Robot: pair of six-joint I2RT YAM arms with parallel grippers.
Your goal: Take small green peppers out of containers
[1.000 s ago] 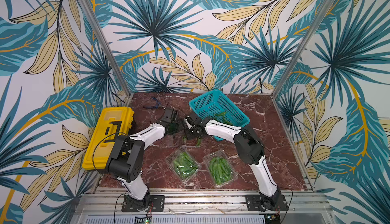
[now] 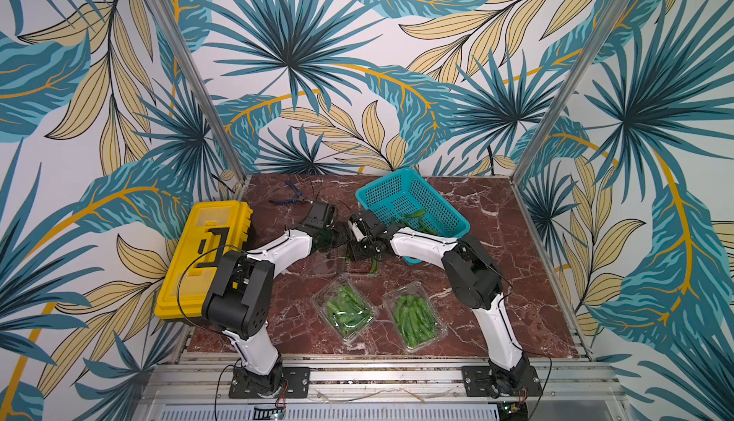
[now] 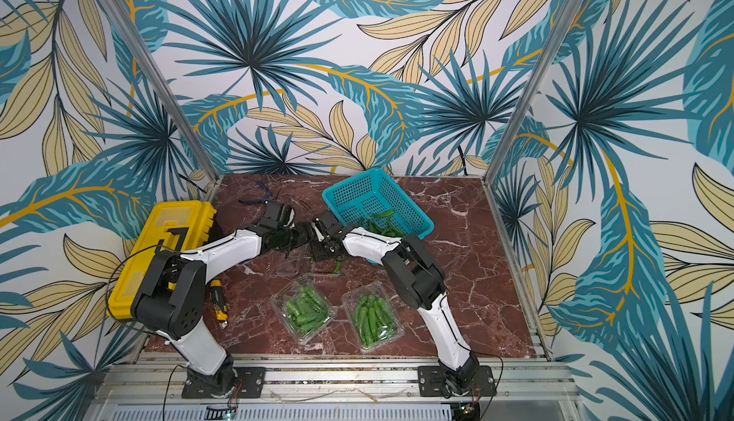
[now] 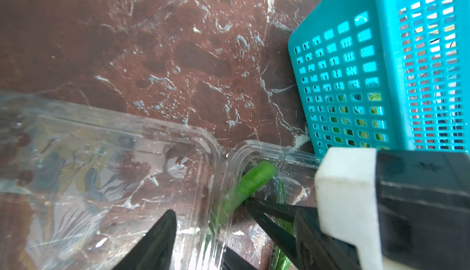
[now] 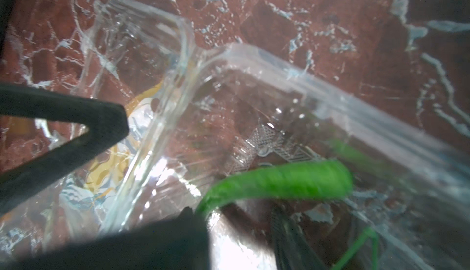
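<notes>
A green pepper (image 4: pixel 249 184) lies slanted inside a clear two-part container (image 4: pixel 220 145), at its dividing wall. My right gripper is open at that container, its fingers close beside the pepper's thin end; contact is unclear. Open above the container's left part, my left gripper faces the right one and holds nothing. Thin green pieces (image 5: pixel 357 248) show low in the right part. Two clear boxes full of peppers, the left box (image 2: pixel 348 310) and the right box (image 2: pixel 415 318), stand nearer the front.
A turquoise basket (image 2: pixel 382 184) with several green peppers inside stands behind and right of the container. At the left is a yellow toolbox (image 2: pixel 202 256); blue-handled pliers (image 2: pixel 286 198) lie at the back. The table's right side is clear.
Both arms have shifted slightly, the two grippers coming a little closer together over the container. The basket and the full boxes have stayed in place.
</notes>
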